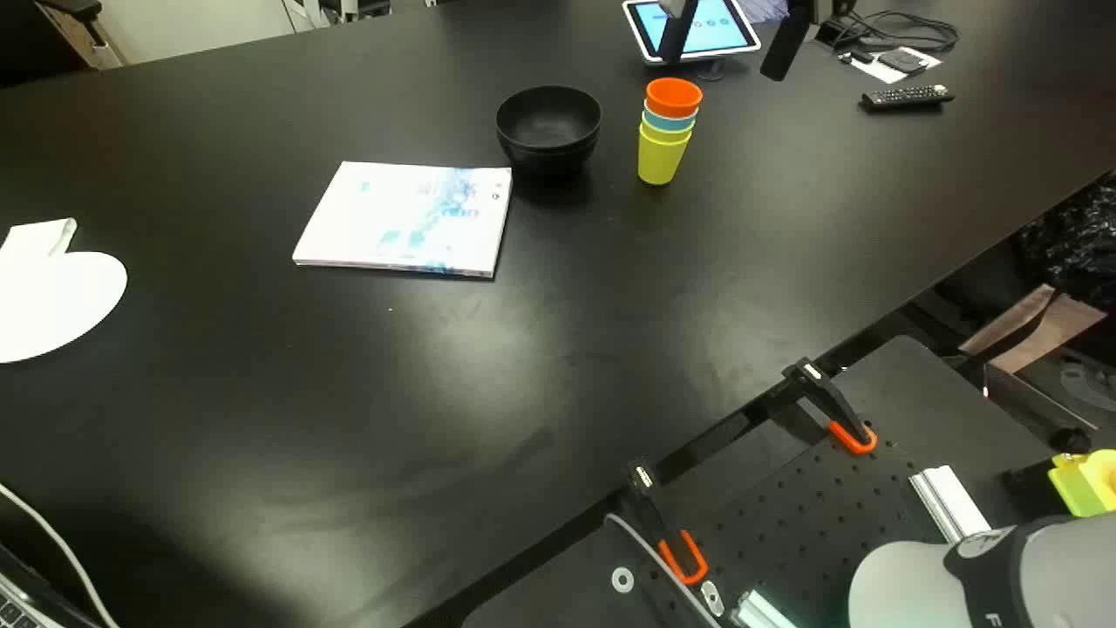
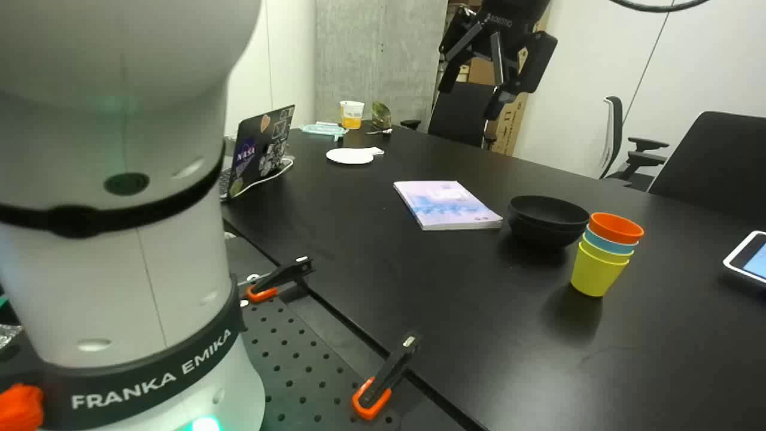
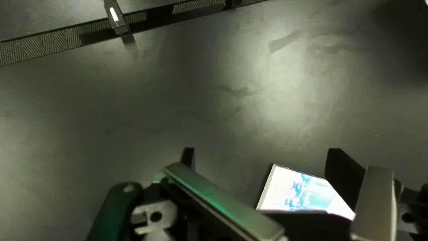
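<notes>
High above the table hangs my gripper point(image 2: 470, 97), its two fingers spread apart. In the wrist view the gripper is open, with nothing between its fingers. Part of a white book with blue markings point(image 3: 296, 190) shows behind the fingers there. That book point(image 1: 408, 218) lies flat on the dark table, next to a black bowl point(image 1: 549, 124). To the bowl's right stands a stack of cups point(image 1: 662, 152), yellow at the bottom, with blue and orange rims above. The same bowl point(image 2: 547, 216) and cups point(image 2: 601, 266) are apart from my gripper.
A tablet point(image 1: 696, 30) stands at the back, with a remote point(image 1: 906, 96) to its right. A white flat object point(image 1: 57, 303) lies at the left, and a laptop point(image 2: 260, 147) stands near the table's end. Clamps point(image 1: 832, 403) grip the near edge. Mid-table is clear.
</notes>
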